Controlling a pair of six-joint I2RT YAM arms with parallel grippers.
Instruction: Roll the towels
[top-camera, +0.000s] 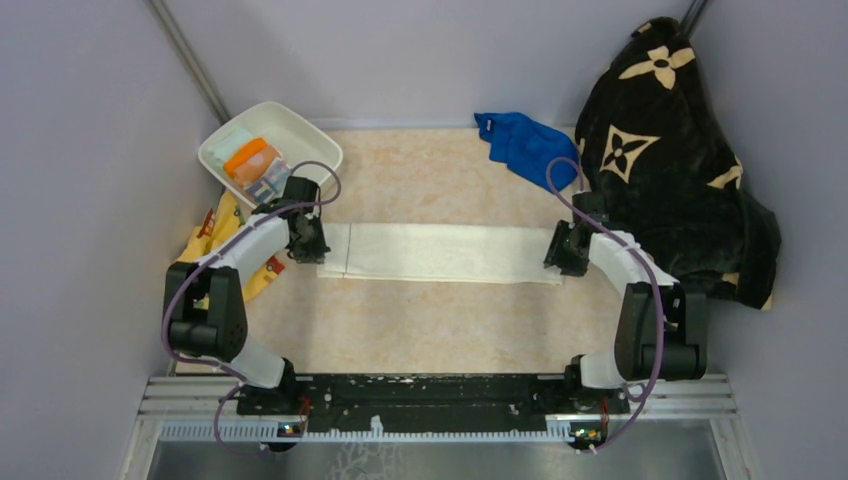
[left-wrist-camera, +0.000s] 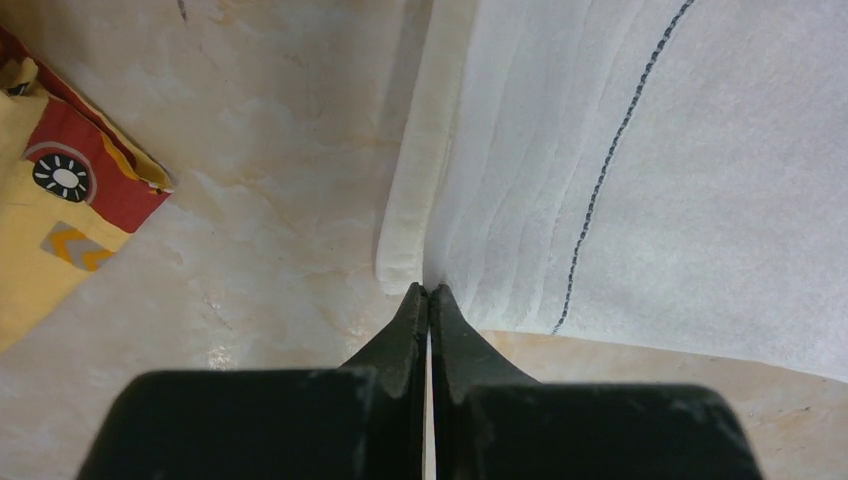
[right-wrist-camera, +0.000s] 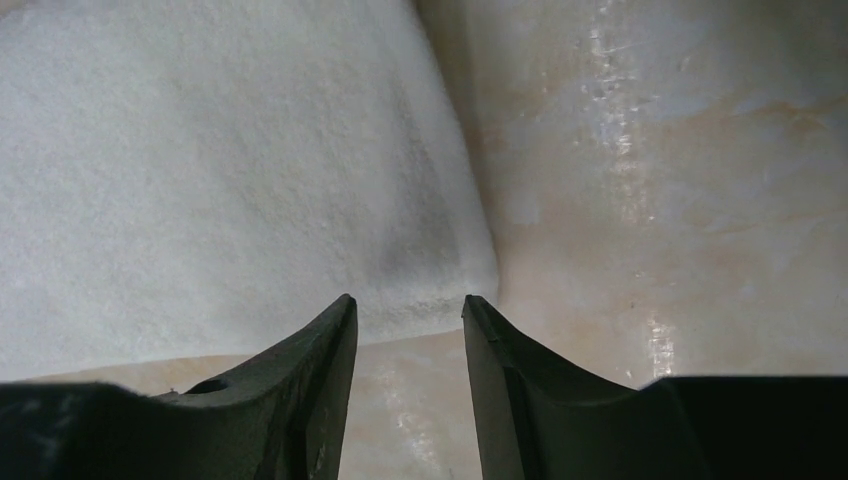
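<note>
A white towel (top-camera: 450, 252) lies folded into a long flat strip across the table, with a dark stitched line near its left end. My left gripper is shut on the upper layer's edge at the near left corner; creases run up from its tips. A lower layer (left-wrist-camera: 408, 225) shows just left of that edge. Over the strip's right end, my right gripper stands open. Its fingertips are spread on either side of the near right corner area, with no cloth visibly pinched.
Back left is a white bin (top-camera: 315, 150) with packets inside, and a yellow cloth (top-camera: 262, 278) lies below it. A blue cloth (top-camera: 528, 150) rests at the back right beside a dark patterned blanket (top-camera: 660, 190). Bare table lies in front of the strip.
</note>
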